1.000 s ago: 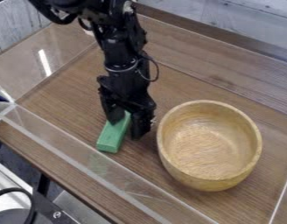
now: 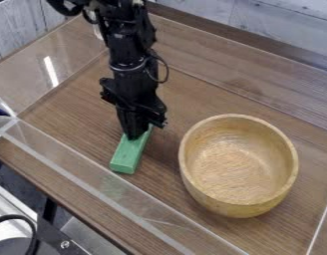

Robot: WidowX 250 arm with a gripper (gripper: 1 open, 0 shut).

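Note:
My black gripper [image 2: 135,122] reaches down from the top centre to the upper end of a green block [image 2: 128,153], which lies flat on the wooden table. The fingertips are dark and overlap the block's end, so whether they touch it or stand just above it is unclear. Their spread cannot be read from the view; nothing shows clearly held between them. A tan round bowl [image 2: 238,149] stands to the right of the block.
The wooden table [image 2: 246,70] is clear behind the bowl and to the left of the arm. A clear edge strip crosses the lower left, with dark cables beyond it at the bottom left corner.
My gripper has shifted a little to the left, away from the bowl. The green block lies in about the same place.

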